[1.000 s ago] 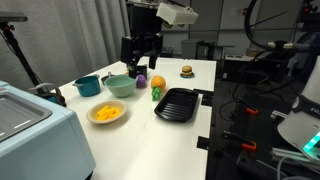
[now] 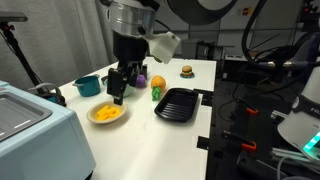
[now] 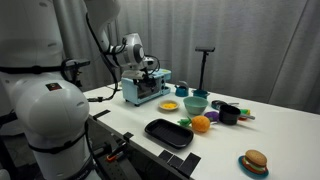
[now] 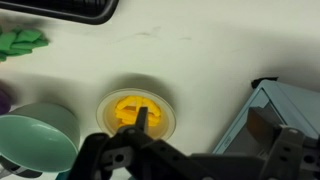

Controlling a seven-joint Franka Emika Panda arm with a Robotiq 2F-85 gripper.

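A pale plate or shallow bowl [image 2: 107,112] with yellow-orange pieces [image 2: 107,113] in it rests on the white table beside a toaster-like box. My gripper [image 2: 117,88] hangs over the table close to it, pointing down, and appears slightly nearer the plate's right side. In the wrist view the gripper stands open, its fingers wide apart with nothing held between them. The left finger [image 4: 142,119] overlaps the view of the yellow pieces [image 4: 145,104] in the plate [image 4: 110,105]; the right one overlaps the box's image.
A grey-blue box [image 2: 45,140] stands at the left. Around the plate are a green bowl [image 4: 45,130], a black tray [image 2: 178,104], a green item [image 2: 156,93], an orange [image 3: 201,124] and a pot [image 3: 229,115]. A burger [image 3: 256,158] lies far off. Bare table fronts the plate.
My gripper has moved left and lower, from in front of the green bowl's area toward the plate. The plate and other objects have stayed put.
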